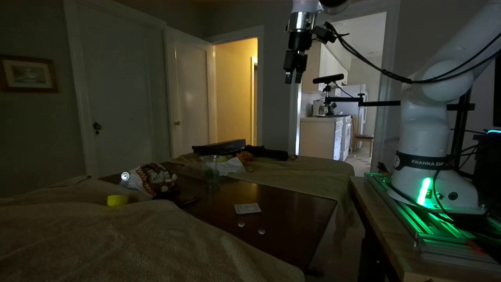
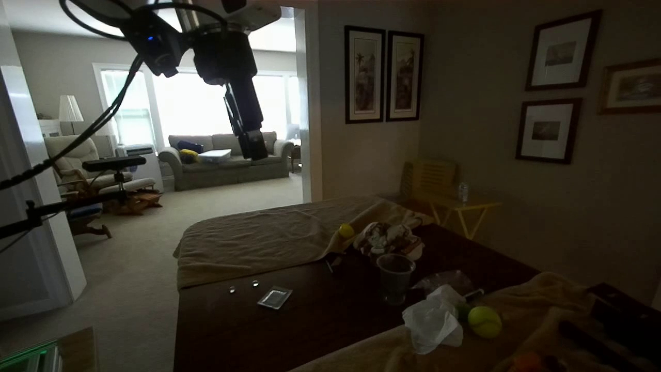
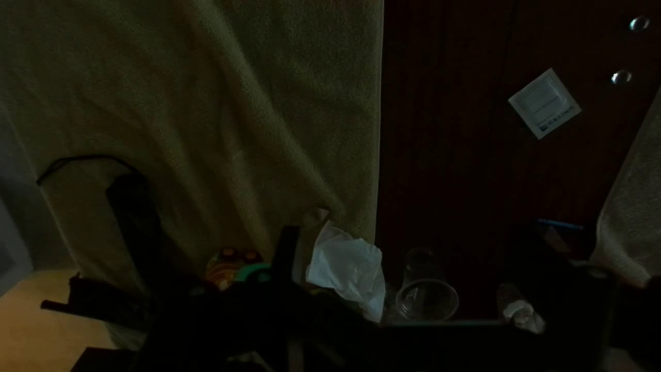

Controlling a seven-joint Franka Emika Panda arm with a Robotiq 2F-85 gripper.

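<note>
My gripper hangs high above the table, pointing down. A gap shows between its fingertips, and nothing is visible between them; the dark fingers stand wide apart in the wrist view. Below, on the dark wooden tabletop, lies a small flat pale packet. Two small clear round pieces sit near it. A clear plastic cup stands upright farther along the table. Beside it are a crumpled white sheet and a yellow-green ball. No object is near the gripper.
Tan towels cover both sides of the table. A crumpled printed bag and a yellow round thing lie at one side, dark items at the other. A camera on a bracket stands beyond the gripper. The air around the gripper is clear.
</note>
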